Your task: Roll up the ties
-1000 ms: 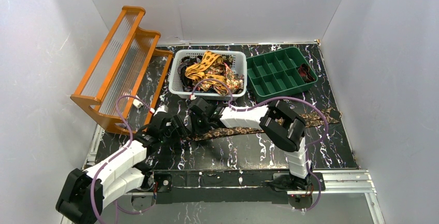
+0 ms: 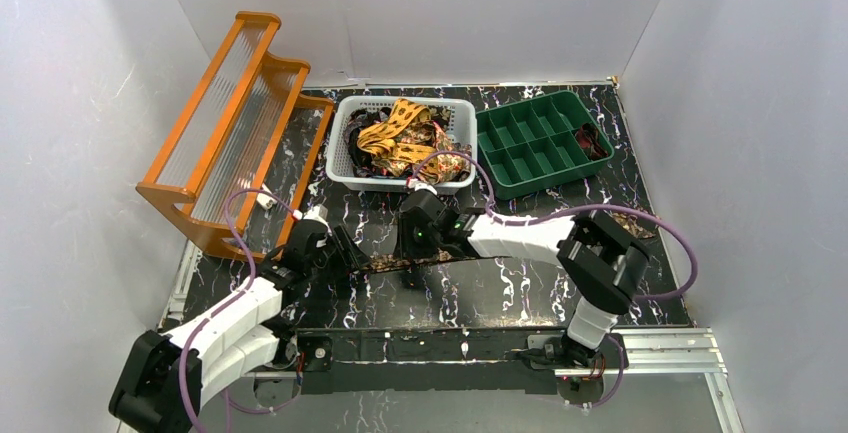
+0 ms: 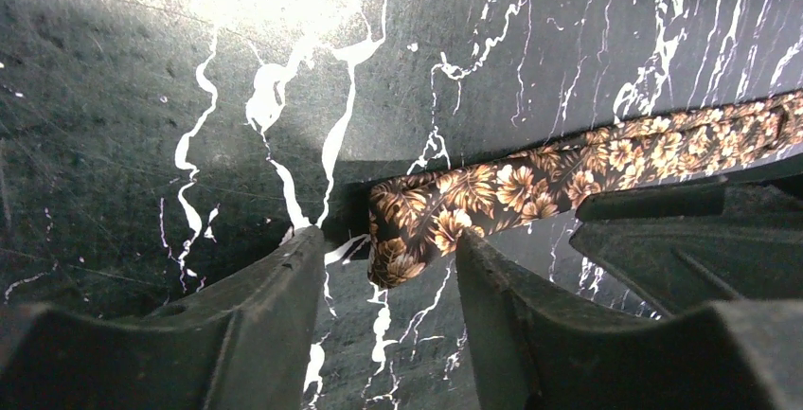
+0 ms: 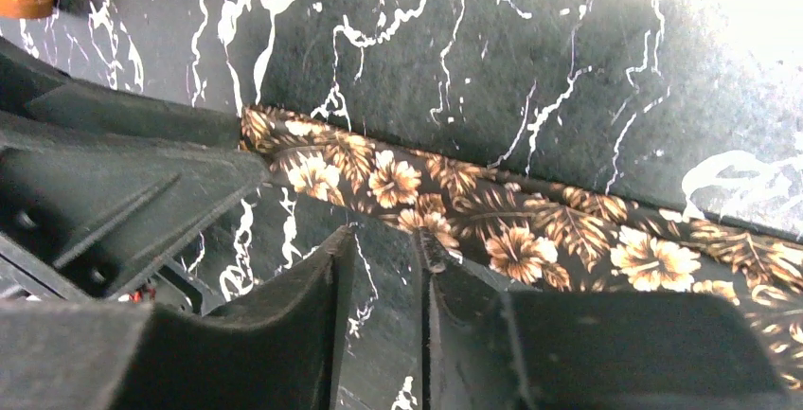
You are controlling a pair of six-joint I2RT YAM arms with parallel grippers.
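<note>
A dark tie with a tan floral print [image 2: 385,264] lies flat and stretched out along the table, its folded left end [image 3: 402,230] showing in the left wrist view. My left gripper is open at that end, which appears between its fingertips; contact cannot be told. Further right, over the tie's near edge, my right gripper stands partly open, with bare table showing in its narrow gap. From above, the right arm covers the tie's middle, while the far right part [image 2: 635,221] is visible.
A white basket [image 2: 335,158] holding several loose ties is behind the arms. To its right, a green compartment tray [image 2: 520,185] has a dark red rolled item [image 2: 590,141] in one compartment. A wooden rack [image 2: 215,133] stands at the left. Clear table lies in front of the tie.
My right gripper has shifted right along the tie, away from the left gripper. The left arm has barely moved.
</note>
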